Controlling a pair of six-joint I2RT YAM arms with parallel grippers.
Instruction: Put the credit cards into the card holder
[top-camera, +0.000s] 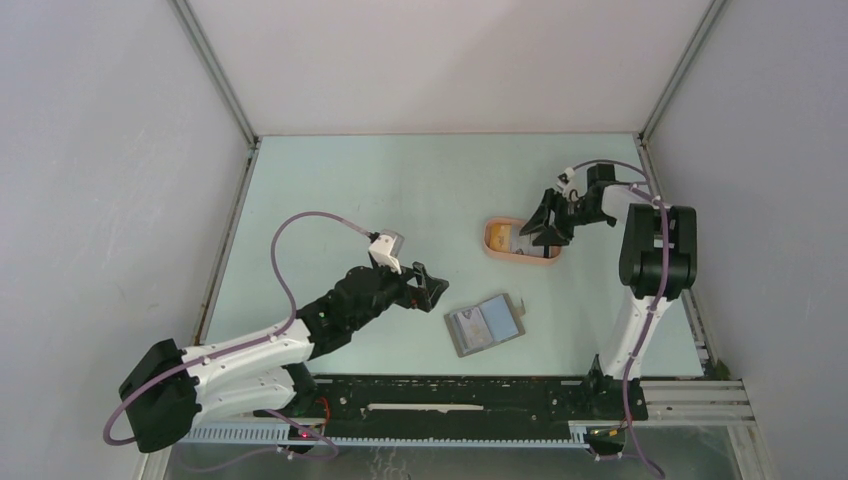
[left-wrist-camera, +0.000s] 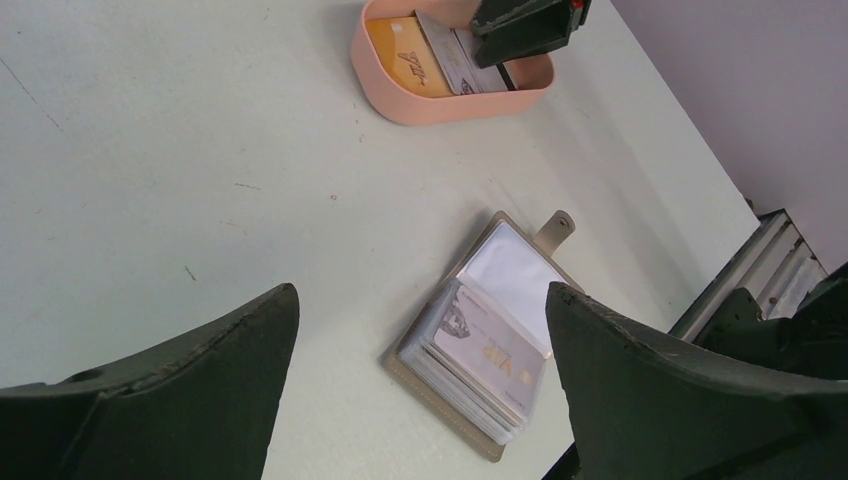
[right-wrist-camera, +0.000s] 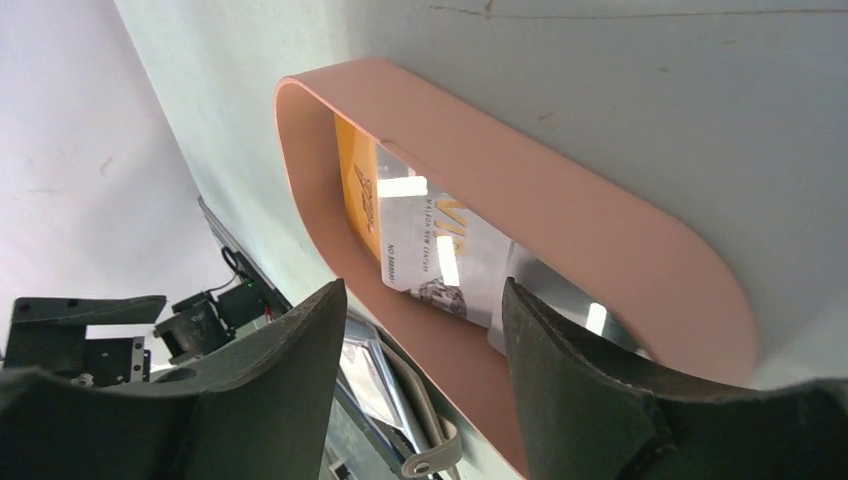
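Observation:
A pink oval-edged box (top-camera: 495, 250) holds an orange card and silver cards, also visible in the left wrist view. My right gripper is over this box, its fingers apart with nothing seen between them. The grey card holder (top-camera: 455, 335) lies open on the table below the box, with cards (left-wrist-camera: 485, 350) in it. My left gripper stands open above and left of the holder, nothing between its fingers.
The white table (top-camera: 350, 190) is clear at the back and left. Walls border it at the back and both sides; the right wall is close beside my right arm.

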